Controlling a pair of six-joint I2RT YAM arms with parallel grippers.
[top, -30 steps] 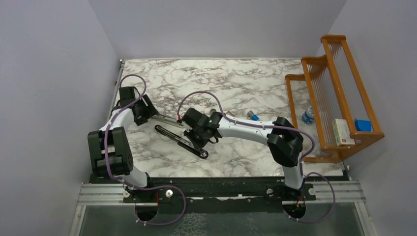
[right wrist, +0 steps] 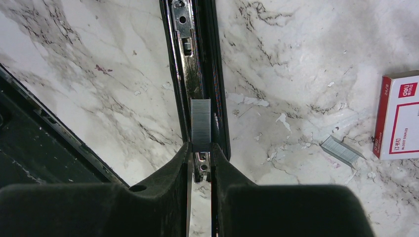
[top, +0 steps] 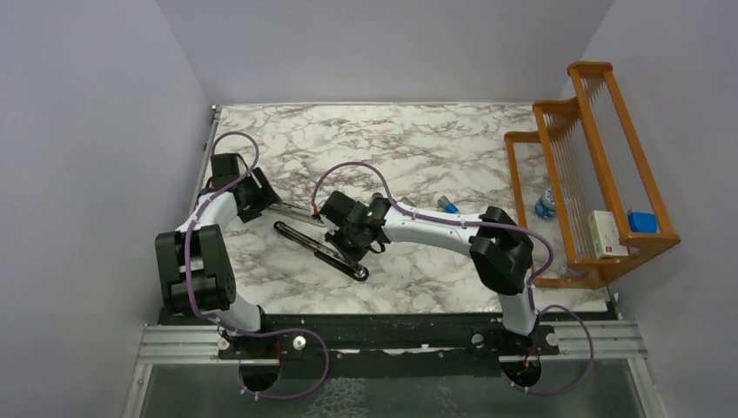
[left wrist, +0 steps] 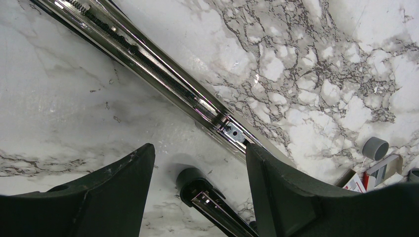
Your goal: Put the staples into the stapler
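Note:
A strip of staples (right wrist: 201, 121) is pinched at its near end in my right gripper, shut on it. It is lined up lengthwise over the metal channel of the black stapler part (right wrist: 220, 98); whether it rests in the channel I cannot tell. Parallel to that part lies the long silver stapler piece (left wrist: 163, 81), a spring running inside it. My left gripper stands open above it, fingers well apart and nothing held between them. The black part's rounded end shows below, between the left fingers.
A loose staple strip (right wrist: 341, 150) and a red-and-white box (right wrist: 400, 116) lie right of the black part. A grey cylinder (left wrist: 375, 148) stands beyond the silver piece. A wooden rack (top: 557, 157) holding a bottle and boxes occupies the right side. The back of the table is clear.
The right arm has shifted only slightly, its elbow a little to the left. The left arm and both stapler parts look unmoved.

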